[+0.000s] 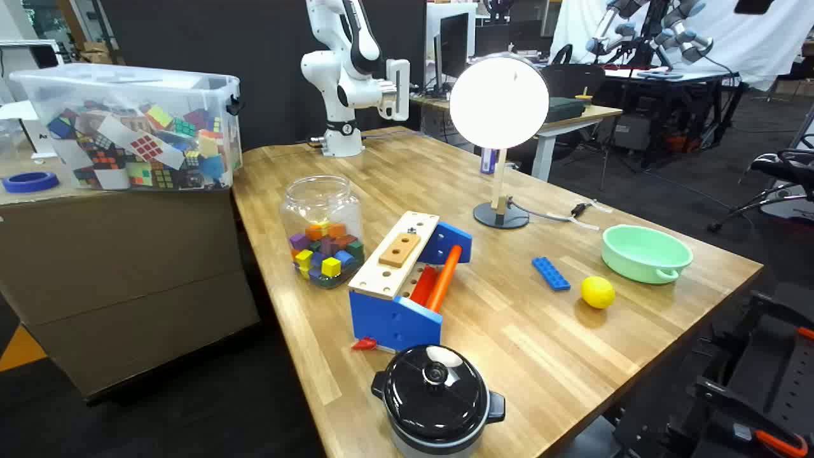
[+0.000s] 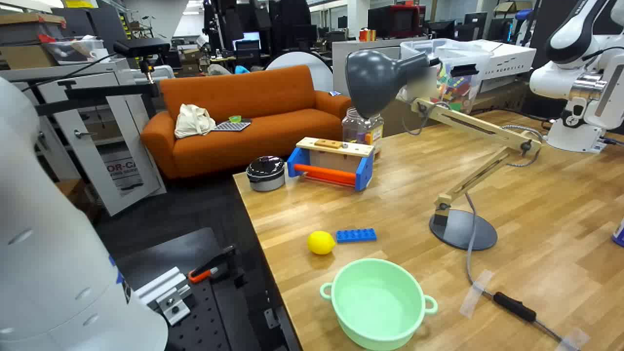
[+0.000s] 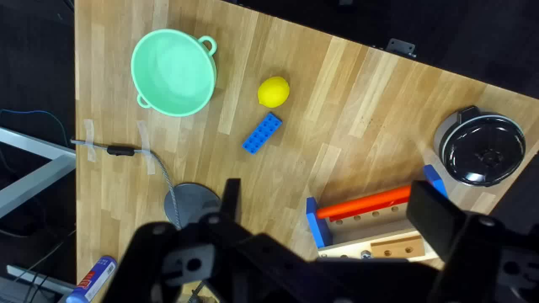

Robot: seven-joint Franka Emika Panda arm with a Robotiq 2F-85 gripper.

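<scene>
Black fingers of my gripper stand wide apart in the wrist view, high over the table with nothing between them. A yellow lemon (image 3: 273, 91) and a blue studded brick (image 3: 262, 133) lie close together on the wood without touching. The mint green bowl (image 3: 172, 73) is beside them, and its inside is empty. In exterior view 1 the wooden toolbox with blue ends (image 1: 397, 324) stands near the black-lidded pot (image 1: 435, 393); the lid sits on the pot. A small red piece (image 1: 364, 343) lies at the toolbox's foot.
A desk lamp (image 2: 462, 228) stands on the table, its cord (image 2: 472, 257) taped down near the bowl. The clear jar (image 1: 321, 229) of coloured blocks is behind the toolbox. A purple can (image 3: 92, 280) stands toward the table's far edge. Bare wood surrounds the brick and lemon.
</scene>
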